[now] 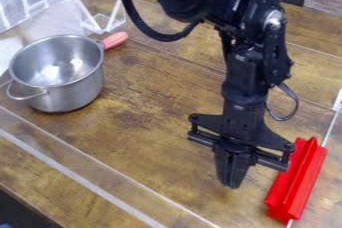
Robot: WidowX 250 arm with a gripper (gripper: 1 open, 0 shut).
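Observation:
My black gripper (230,175) points down at the bare wooden table (134,152) in the lower middle of the view, shut, with nothing visible between its fingers. Just to its right lies a red object (298,179), long and ridged, set diagonally along the table. A steel pot (56,72) with handles stands at the left, well apart from the gripper.
Behind the pot are a pink handle (115,40) and some clear plastic (54,20) near a white rack at the back left. The middle and front left of the table are clear.

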